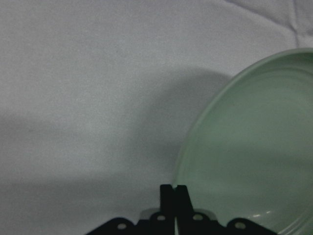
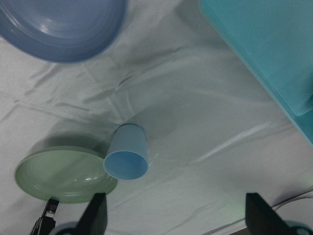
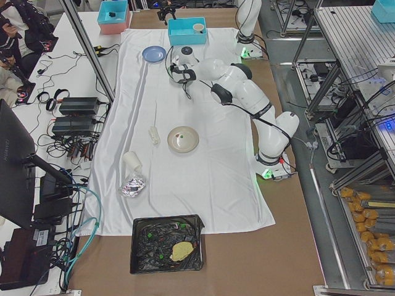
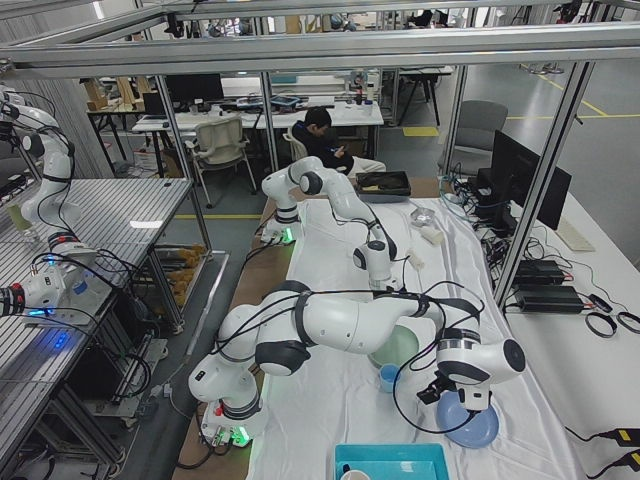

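Note:
A green bowl (image 1: 244, 147) sits on the white cloth; my left gripper is shut on its near rim. In the right wrist view the same green bowl (image 2: 63, 174) lies beside a light blue cup (image 2: 125, 156), below a blue plate (image 2: 61, 34), with the left gripper's dark fingers at its edge. My right gripper is open above the cloth with nothing between its fingers.
A turquoise bin (image 4: 390, 460) stands at the end of the cloth. A beige plate (image 3: 183, 139), paper cup (image 3: 131, 160), foil package (image 3: 133, 187) and black tray (image 3: 166, 265) lie along the table toward the other end.

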